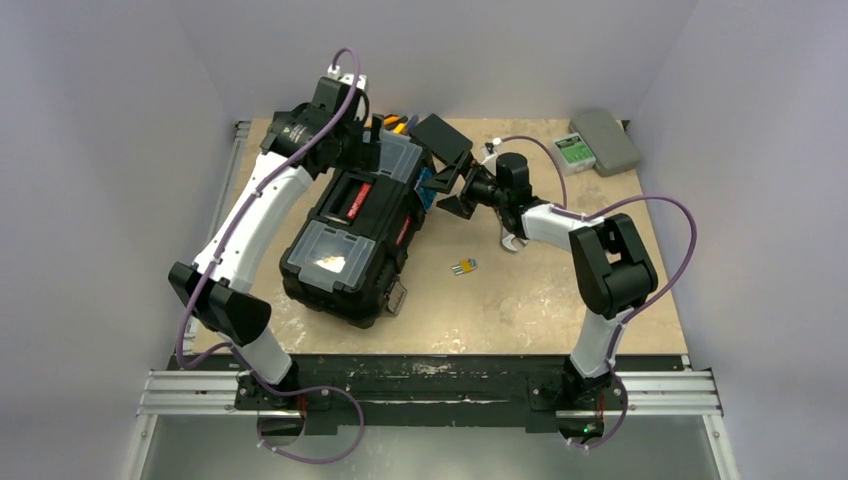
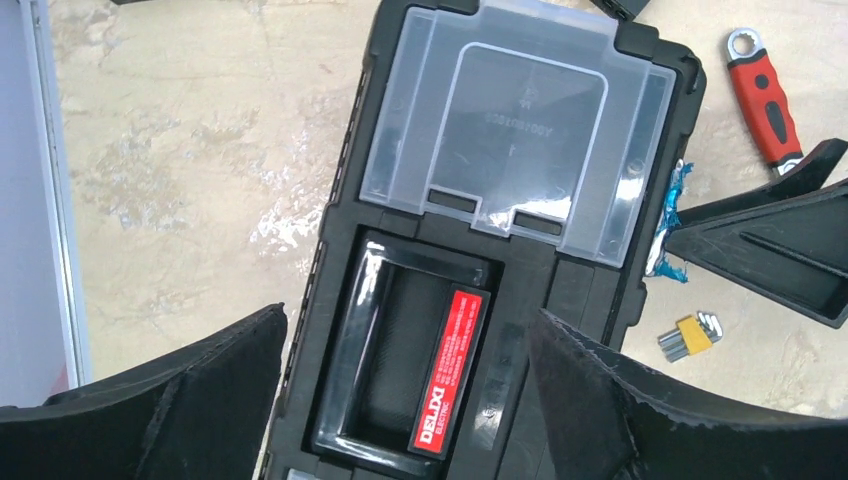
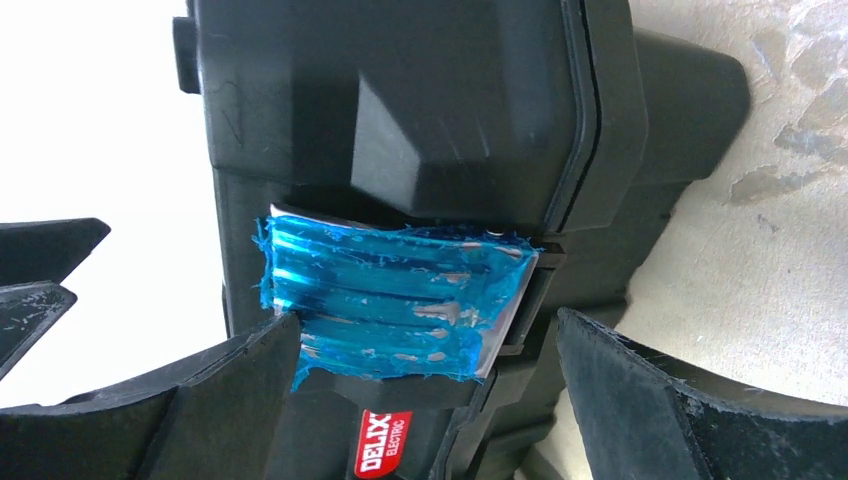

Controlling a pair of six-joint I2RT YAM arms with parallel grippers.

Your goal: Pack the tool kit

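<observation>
The black toolbox (image 1: pixel 350 215) stands shut on the left half of the table, its clear-lidded compartments (image 2: pixel 500 130) on top. On its right side is a latch (image 3: pixel 400 300) covered in blue tape. My left gripper is above the toolbox lid, its fingers spread and nothing between them. My right gripper stands open at the blue-taped latch, one finger toward each end of it; contact cannot be made out. A yellow-held hex key set (image 1: pixel 464 267) lies on the table, as does a red-handled wrench (image 2: pixel 762 100).
Behind the toolbox are a dark flat case (image 1: pixel 442 138) and orange-handled tools (image 1: pixel 392 122), partly hidden. At the back right sit a clear box with a green label (image 1: pixel 573 151) and a grey case (image 1: pixel 606 142). The table's front right is clear.
</observation>
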